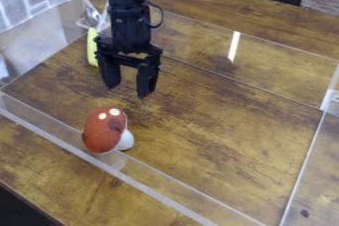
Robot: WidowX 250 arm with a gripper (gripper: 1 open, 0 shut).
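Observation:
My black arm hangs from the top of the view, and its gripper (130,81) is low over the wooden board, standing open with its two dark fingers apart and nothing seen between them. Behind it at the left, partly hidden by the arm, is a yellow-green elongated object (93,50). In front of the gripper, toward the lower left, lies a red and white toy (105,129) with white spots, apart from the fingers.
The wooden surface (225,141) is clear to the right and center. Clear plastic walls or edges run along the left, the front and the right. A whitish object stands behind the arm at upper left.

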